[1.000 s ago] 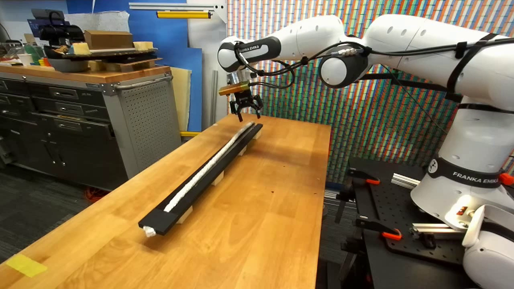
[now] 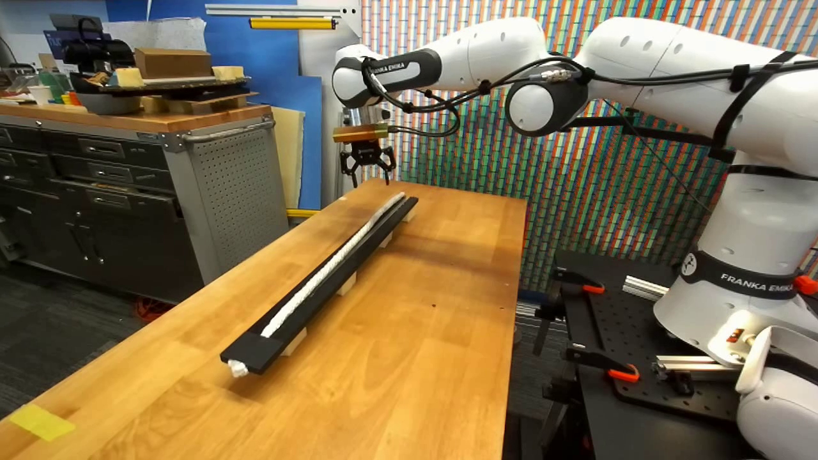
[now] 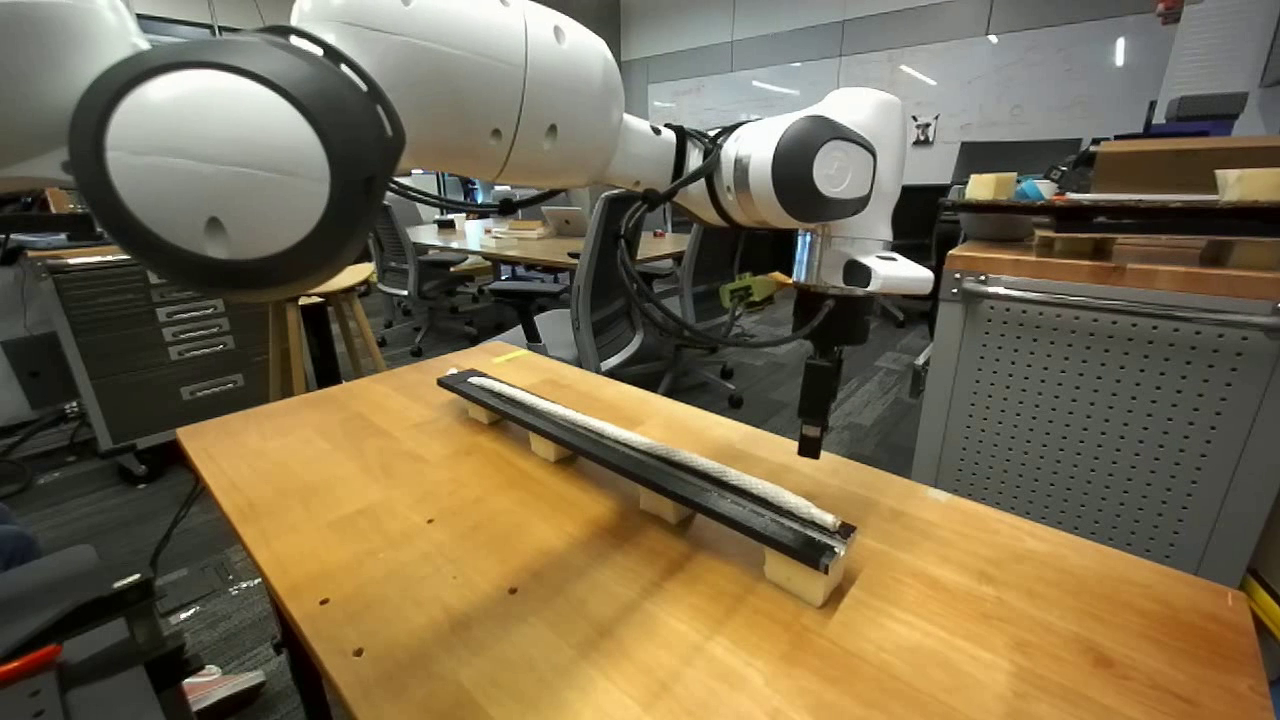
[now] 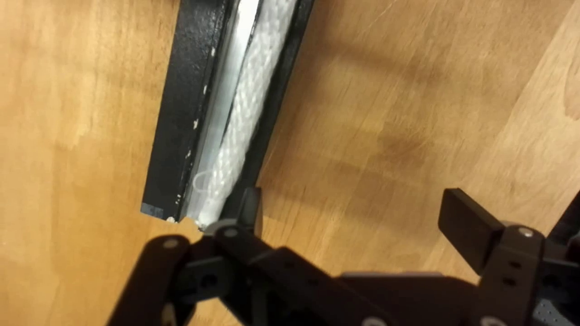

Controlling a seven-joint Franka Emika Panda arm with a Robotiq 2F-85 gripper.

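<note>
A white braided rope point(image 2: 330, 276) lies along a long black channel point(image 2: 358, 278) on the wooden table. Its near end point(image 2: 238, 368) pokes out from under a covered section at the front. In the wrist view the other end of the rope point(image 4: 240, 116) rests against one wall of the channel point(image 4: 181, 108), close to the channel's end. My gripper point(image 2: 371, 183) hangs above the table beyond that far end, apart from the rope. The fingers stand wide open, and only bare tabletop shows between the fingers in the wrist view.
Small wooden blocks point(image 3: 803, 576) hold the channel up off the table point(image 3: 480, 576). The tabletop on the robot's side is clear. A grey tool cabinet point(image 3: 1080, 396) stands past the table edge, and yellow tape point(image 2: 42, 421) marks the front corner.
The gripper has moved left in exterior view 1 and a little up, away from the channel's far end, and now hangs more upright. The rope and channel look unmoved.
</note>
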